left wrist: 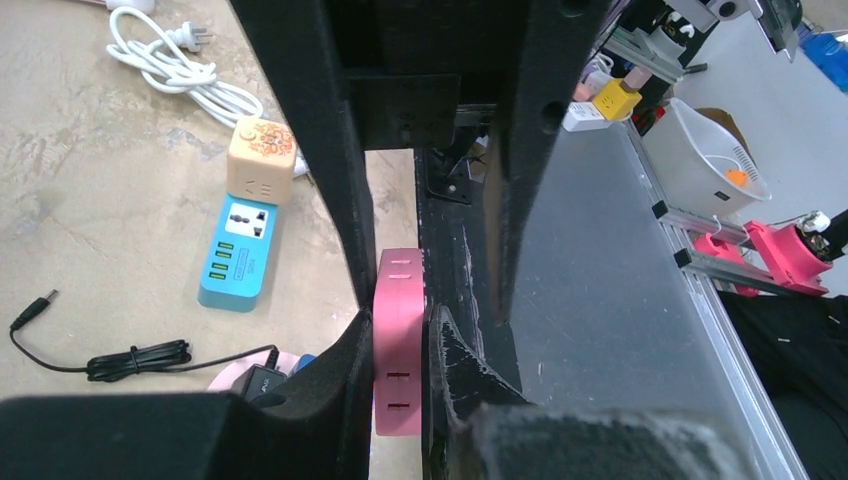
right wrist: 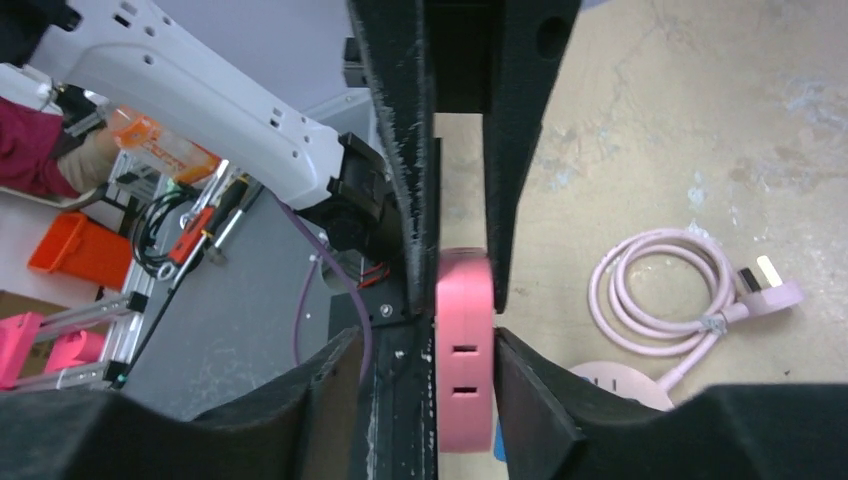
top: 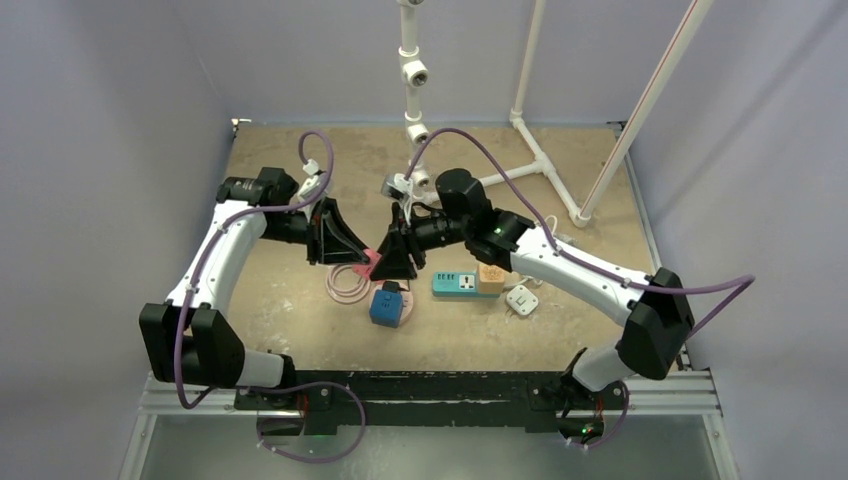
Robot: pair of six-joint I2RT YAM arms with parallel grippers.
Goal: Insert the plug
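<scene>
A pink block with slots (left wrist: 398,340) is held in mid-air between both grippers, above the mat's middle. My left gripper (top: 362,258) is shut on it from the left; in the left wrist view its fingertips press on both sides. My right gripper (top: 388,270) is at the block's other side, its fingers part open around it in the right wrist view; whether they touch it is unclear. A black adapter with cable (left wrist: 264,378) and a blue cube socket (top: 386,308) lie below, on a round pink base (right wrist: 620,380).
A teal power strip (top: 455,284), beige cube (top: 490,277) and white socket (top: 522,300) lie to the right. A coiled pink cable (right wrist: 650,325) lies left of centre. White pipes (top: 540,160) stand at the back. The front-left mat is clear.
</scene>
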